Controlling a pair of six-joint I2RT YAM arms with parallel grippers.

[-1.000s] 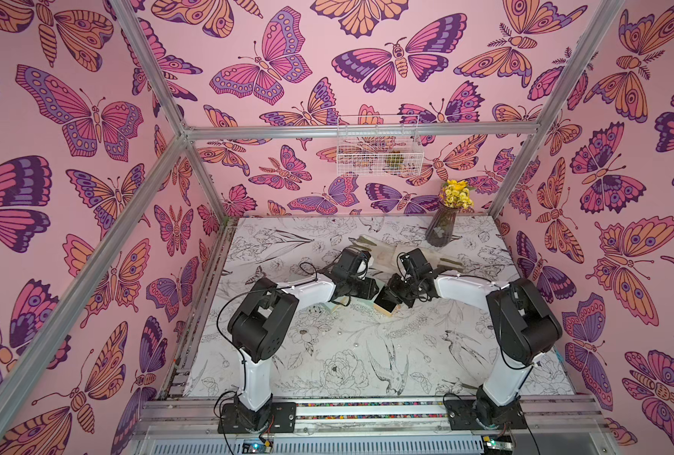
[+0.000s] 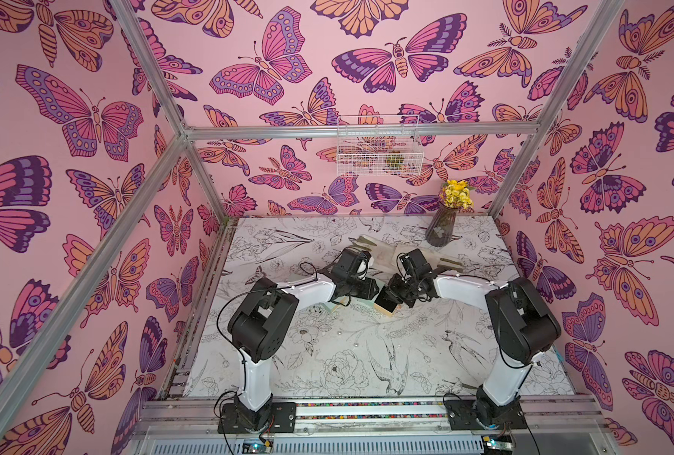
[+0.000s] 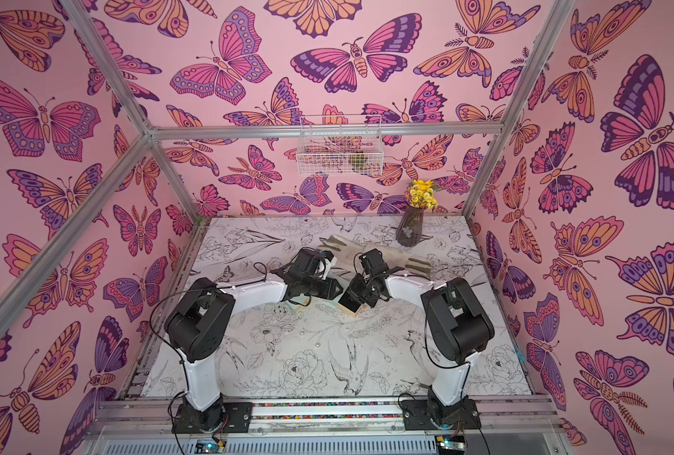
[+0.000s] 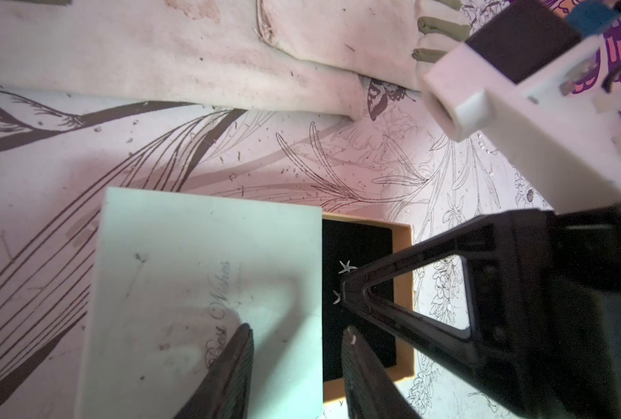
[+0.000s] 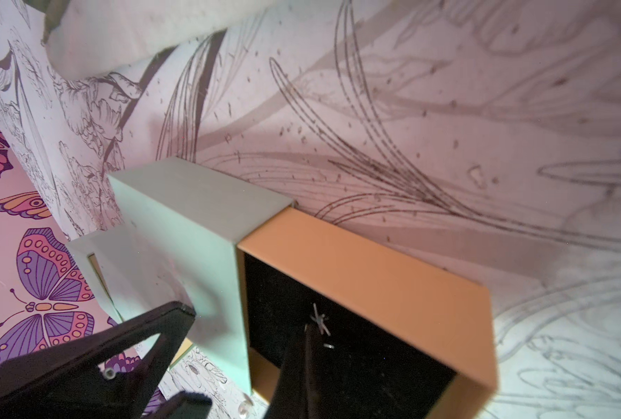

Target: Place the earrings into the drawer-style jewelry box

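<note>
The mint sleeve (image 4: 205, 279) of the jewelry box, lettered "Best Wishes", lies on the table with its tan drawer (image 5: 394, 279) pulled partly out. On the drawer's black lining are two small silver starfish earrings, one (image 4: 346, 266) close by the other (image 4: 337, 297). My right gripper is shut, its tip inside the drawer right at the earrings; whether it touches them cannot be told. My left gripper is over the sleeve's drawer-side edge, fingers apart in its wrist view; what, if anything, they hold does not show.
Behind the box lies a pale cloth (image 4: 184, 49) with greenish strips. A dark vase (image 2: 441, 227) with yellow flowers stands at the back right. A pale card or flap (image 5: 108, 265) shows beyond the sleeve. The table's front is clear.
</note>
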